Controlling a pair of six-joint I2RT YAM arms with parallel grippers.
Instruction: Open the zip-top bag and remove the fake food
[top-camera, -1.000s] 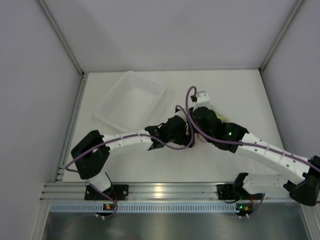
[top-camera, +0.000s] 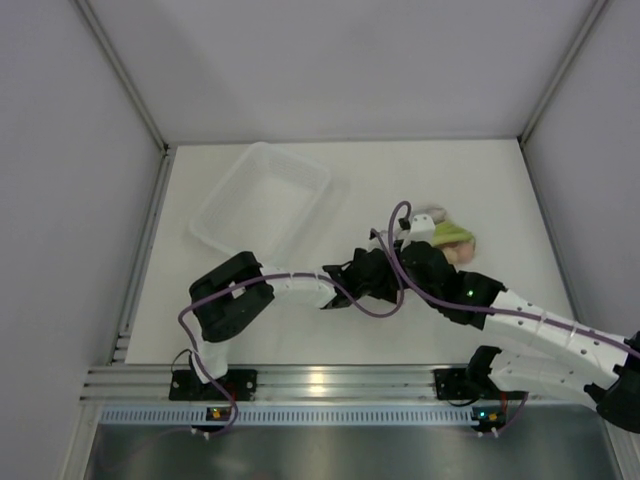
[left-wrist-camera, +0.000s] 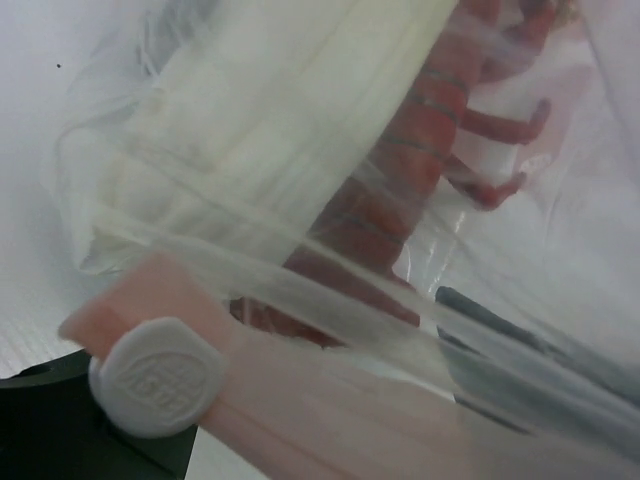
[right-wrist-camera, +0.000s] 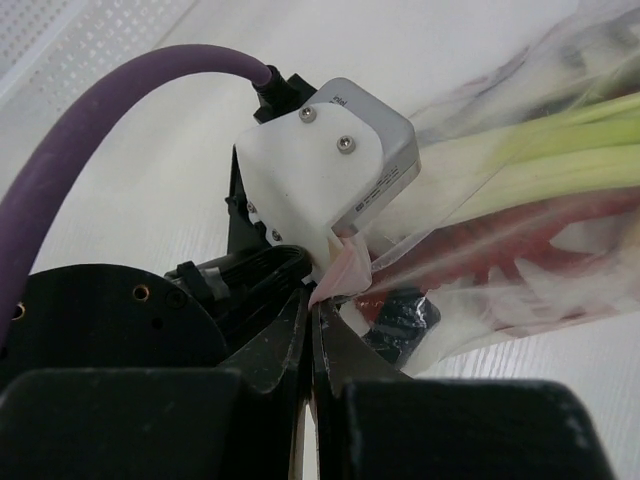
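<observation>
The clear zip top bag (top-camera: 450, 235) lies right of centre, holding a pale green leafy piece (left-wrist-camera: 280, 110) and a red toy with legs (left-wrist-camera: 410, 150). Its pink zip strip with a white slider (left-wrist-camera: 155, 375) crosses the lower left wrist view. My left gripper (top-camera: 385, 275) is at the bag's zip end, partly hidden; its black parts show below the strip, finger state unclear. My right gripper is shut on the pink strip of the bag, pinched at its fingertips, beside the left arm's white camera housing.
A white plastic basket (top-camera: 260, 195) stands at the back left of the table (top-camera: 185, 310). The two arms are crowded together at centre right. The front left and far right of the table are clear.
Both arms have moved right and slightly toward the front in the top view. More of the bag's green and pale contents shows behind them now.
</observation>
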